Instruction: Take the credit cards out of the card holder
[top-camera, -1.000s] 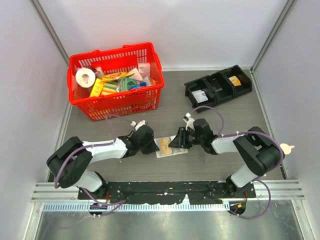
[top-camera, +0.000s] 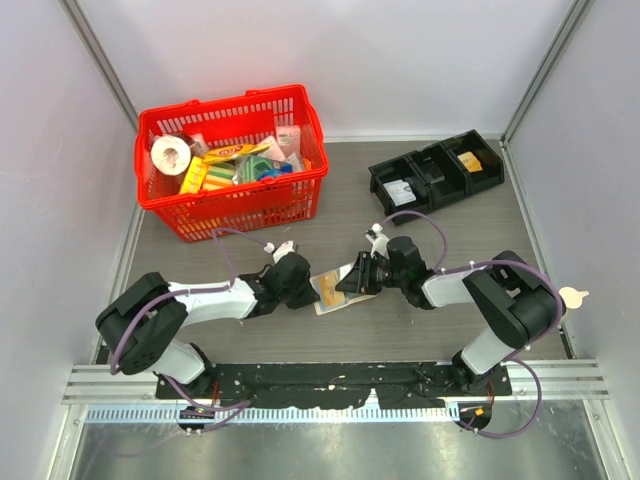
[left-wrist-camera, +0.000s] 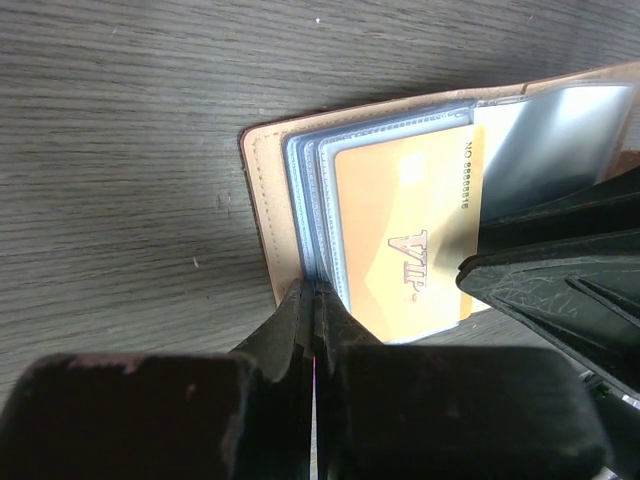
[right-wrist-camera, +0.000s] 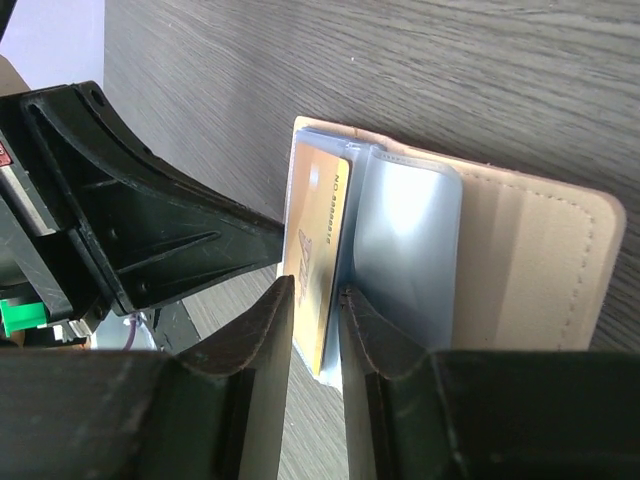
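The open card holder (top-camera: 330, 294) lies on the table between both grippers, with a tan edge (left-wrist-camera: 268, 190) and clear sleeves. A gold card lies in the clear sleeves, also seen edge-on as a gold card (right-wrist-camera: 320, 240) in the right wrist view. My left gripper is shut, its tips at the holder's near edge, nothing visible between them. My right gripper has its fingertips on the card and sleeve stack, slightly apart; whether it grips the stack is unclear.
A red basket (top-camera: 230, 208) full of packaged goods stands at the back left, and a black compartment tray (top-camera: 428, 178) at the back right. Bare table lies around the holder.
The holder and both grippers have shifted very slightly in the top view; the holder looks a little more tilted.
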